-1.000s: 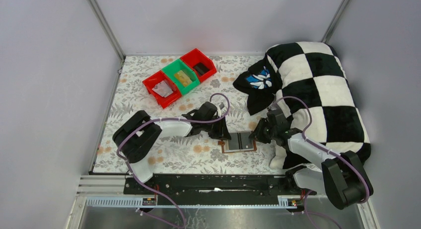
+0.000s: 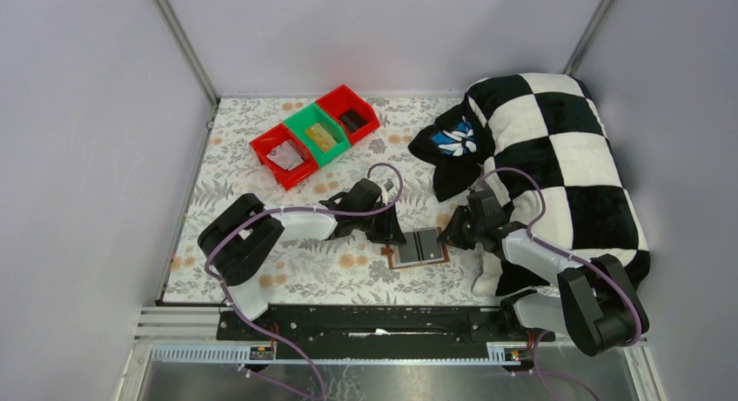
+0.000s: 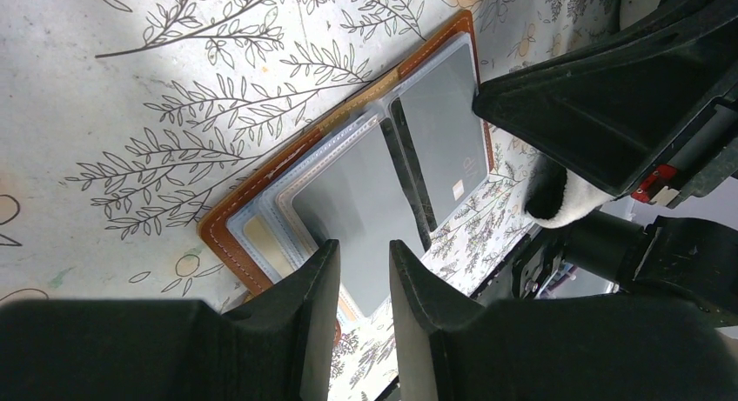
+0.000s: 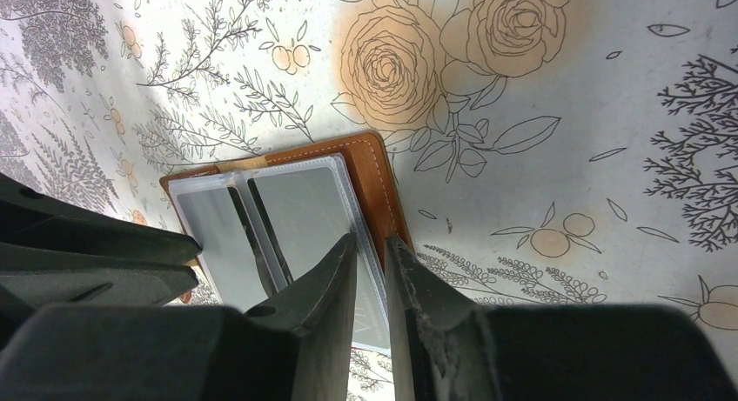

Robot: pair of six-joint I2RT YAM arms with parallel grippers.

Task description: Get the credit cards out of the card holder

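The brown leather card holder (image 2: 418,263) lies open flat near the table's front, clear sleeves over grey panels (image 3: 365,210). My left gripper hovers at its left end, fingertips slightly apart over the sleeve edges. My right gripper is at the right end, fingertips close together at the sleeve's edge along the leather border (image 4: 379,183). Whether anything is between those fingertips I cannot tell.
Red, green (image 2: 318,136) and red bins with contents stand at the back left. A black-and-white checkered cushion (image 2: 583,157) and dark cloth (image 2: 444,166) fill the right side. The left and centre table is mostly clear.
The right arm has shifted very slightly at its elbow. The left arm and the card holder look almost unchanged.
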